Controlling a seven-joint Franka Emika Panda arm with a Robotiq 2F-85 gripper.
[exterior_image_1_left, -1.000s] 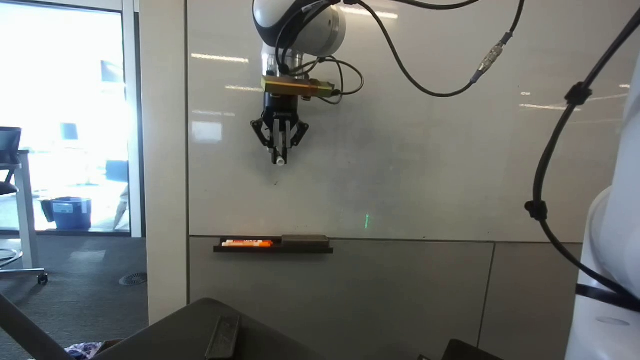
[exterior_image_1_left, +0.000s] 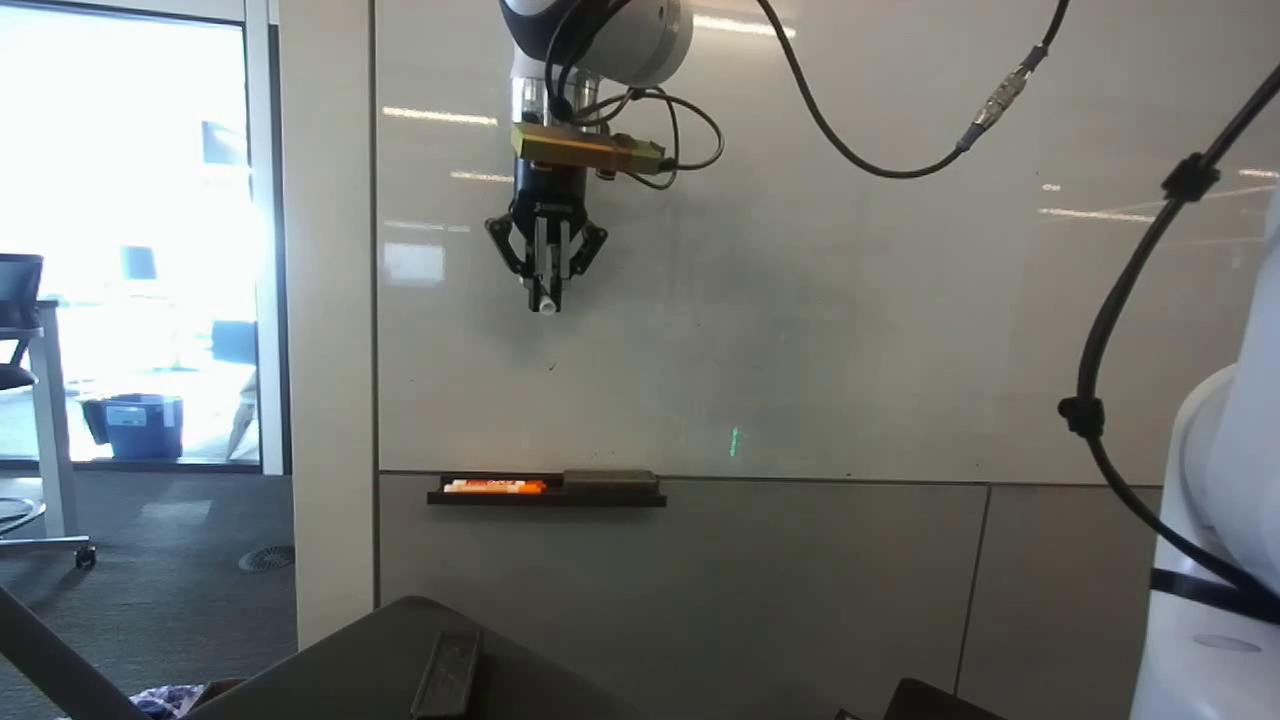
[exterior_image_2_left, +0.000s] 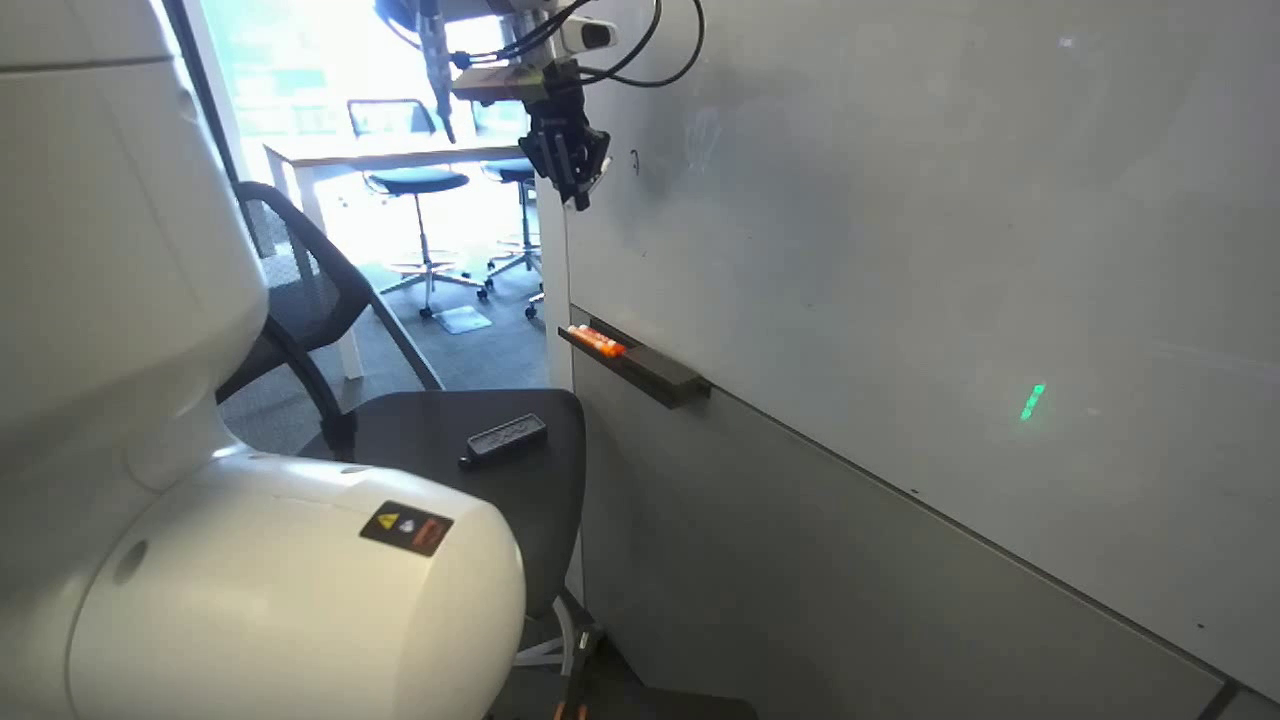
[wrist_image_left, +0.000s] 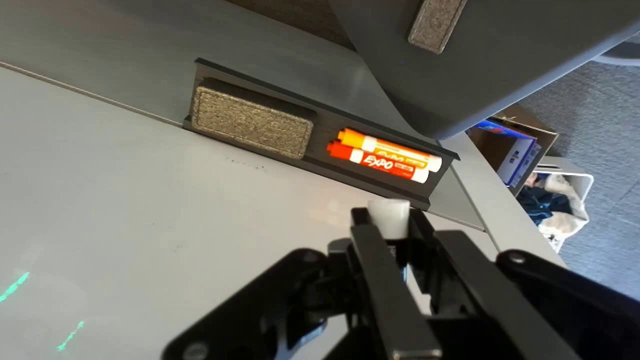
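High at the left side of the whiteboard (exterior_image_1_left: 744, 300), my gripper (exterior_image_1_left: 547, 300) points downward, shut on a white marker (wrist_image_left: 390, 217). Only the marker's rounded white end shows clearly between the fingertips in the wrist view; the fingers hide most of its body. In exterior view 2 the gripper (exterior_image_2_left: 581, 192) is close to the board's left edge; whether the marker touches the board cannot be told. Below hangs a dark tray (exterior_image_1_left: 547, 498) with orange markers (wrist_image_left: 384, 165) and a felt eraser (wrist_image_left: 252, 119) in it.
A dark chair seat (exterior_image_2_left: 408, 420) with another eraser (exterior_image_2_left: 506, 439) on it stands below, near the board. A green mark (exterior_image_2_left: 1033, 402) is on the board, well right of the gripper. Open board surface lies between them. Cables (exterior_image_1_left: 828, 126) hang from the arm.
In exterior view 1 the gripper, with the marker in it, has risen a little and shifted slightly left. Its hanging cables have moved too. The tray and chair are as before.
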